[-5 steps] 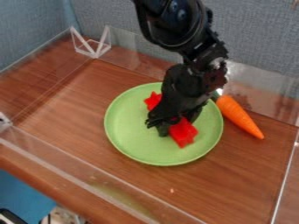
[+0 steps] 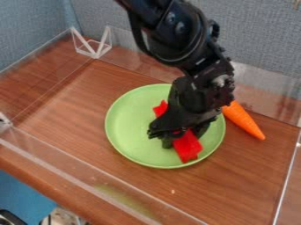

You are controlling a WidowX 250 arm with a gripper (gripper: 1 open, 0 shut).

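A green plate (image 2: pixel 129 132) lies on the wooden counter. On it is a red object (image 2: pixel 186 149), partly hidden under my black gripper (image 2: pixel 177 132), which is low over the plate with its fingers around the middle of the red object. The gripper looks shut on it, though the fingertips are hard to make out. An orange carrot (image 2: pixel 245 121) lies right of the plate, beside the gripper's housing.
The wooden counter (image 2: pixel 65 101) has free room to the left of the plate. A grey back wall and clear panels bound it at the rear. A white wire fixture (image 2: pixel 91 48) stands at the back left.
The red object has shifted and turned slightly, its near end moving down and right in view. The gripper has moved slightly along with it.
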